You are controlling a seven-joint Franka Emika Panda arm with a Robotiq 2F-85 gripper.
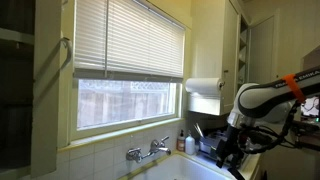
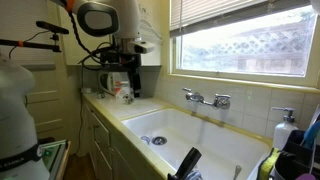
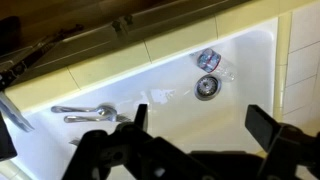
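Note:
The white sink [image 2: 205, 145] lies below my gripper, whose dark fingers stand wide apart with nothing between them. In the wrist view several metal spoons or similar utensils [image 3: 90, 112] lie toward the sink's left end. A round drain [image 3: 207, 87] shows between and beyond the fingertips. Close to the drain is a small clear, bluish object [image 3: 209, 60], perhaps a cup or wrapper; its kind is unclear. From outside, the gripper [image 2: 134, 80] hangs above the sink basin.
A wall faucet [image 2: 208, 99] reaches over the sink's back side. A soap bottle [image 2: 283, 130] stands at the near right corner beside dark items. Dark clutter [image 3: 35, 50] lies beyond the tiled edge. A paper towel roll [image 1: 203, 86] hangs under the cabinet.

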